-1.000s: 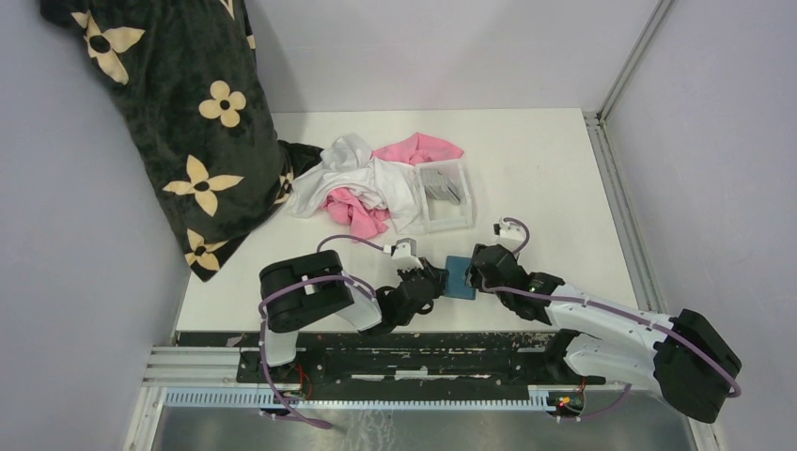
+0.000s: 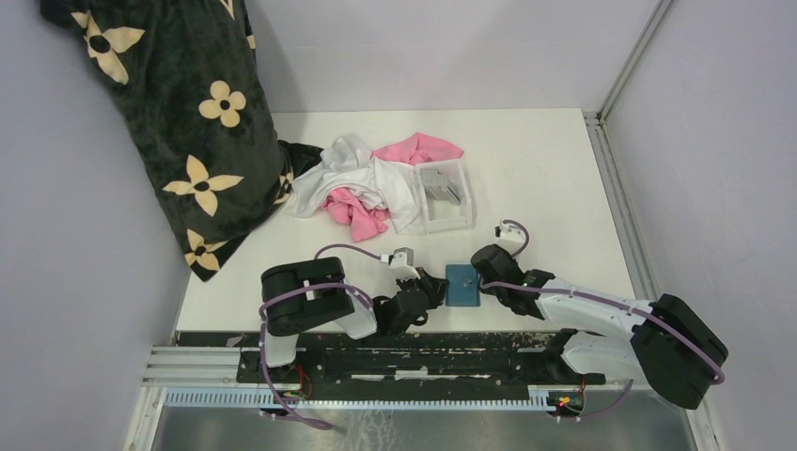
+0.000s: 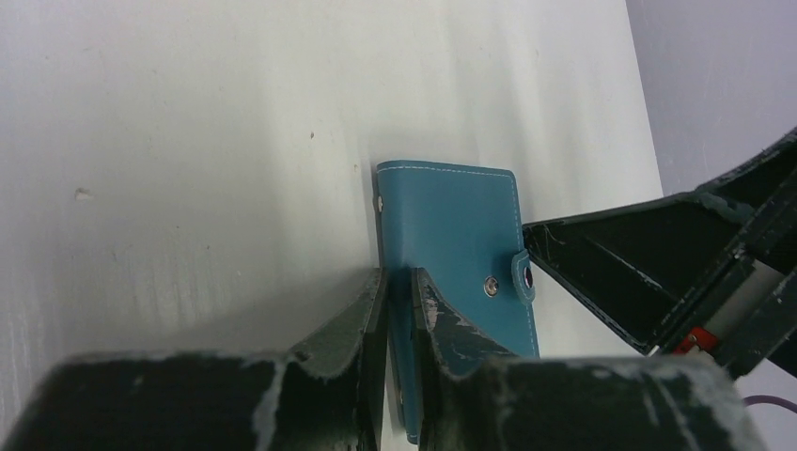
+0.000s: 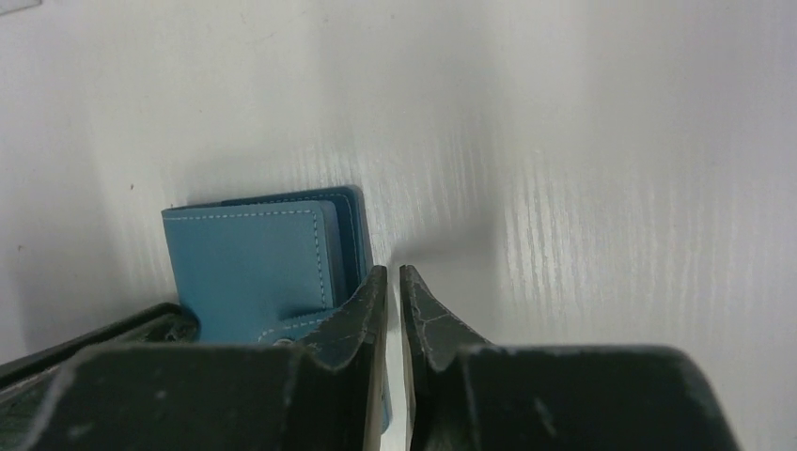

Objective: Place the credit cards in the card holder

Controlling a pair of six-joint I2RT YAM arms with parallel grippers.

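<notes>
A blue leather card holder with a snap strap lies on the white table between my two grippers. In the left wrist view my left gripper is shut at the folded edge of the holder. In the right wrist view my right gripper has its tips nearly together at the other edge of the holder; what is between them is hard to see. Grey cards sit in a clear plastic box behind the holder.
White and pink cloths are heaped left of the box, with a dark flowered blanket beyond. The right back of the table is clear.
My left gripper and the card holder have shifted slightly toward the table's front edge, while my right gripper has moved down and to the right; the right arm's rear part has also swung a little.
</notes>
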